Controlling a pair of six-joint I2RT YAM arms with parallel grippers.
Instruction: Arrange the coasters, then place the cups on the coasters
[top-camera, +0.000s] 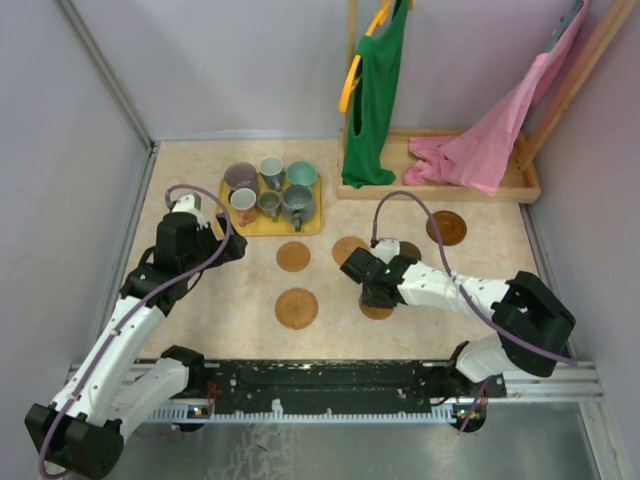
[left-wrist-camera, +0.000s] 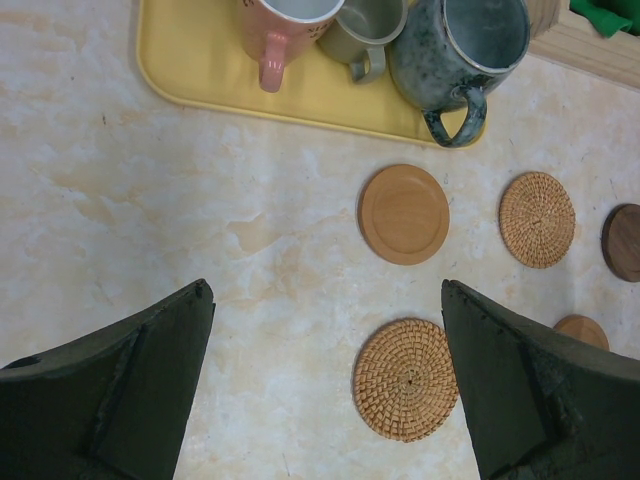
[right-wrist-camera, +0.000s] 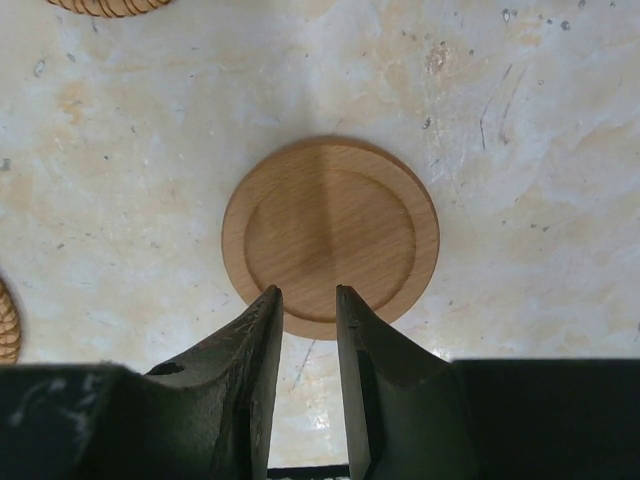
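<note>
The cups stand grouped on a yellow tray (top-camera: 255, 228): a pink and white cup (left-wrist-camera: 287, 30), a small grey-green cup (left-wrist-camera: 350, 45) and a large blue-grey mug (left-wrist-camera: 430, 62) line its front, with more behind. My left gripper (top-camera: 233, 240) stands open and empty, front-left of the tray. Over a smooth round wooden coaster (right-wrist-camera: 330, 215) hangs my right gripper, its fingertips a little apart above the coaster's near edge. No cup shows in it; only coaster and table appear through the gap.
Other coasters lie flat: a smooth one (top-camera: 293, 256), a large woven one (top-camera: 296, 308), a smaller woven one (left-wrist-camera: 537, 220) and dark ones (top-camera: 446, 228) to the right. A wooden rack with green cloth (top-camera: 378, 110) and pink cloth (top-camera: 490, 130) stands behind. The front-left tabletop is clear.
</note>
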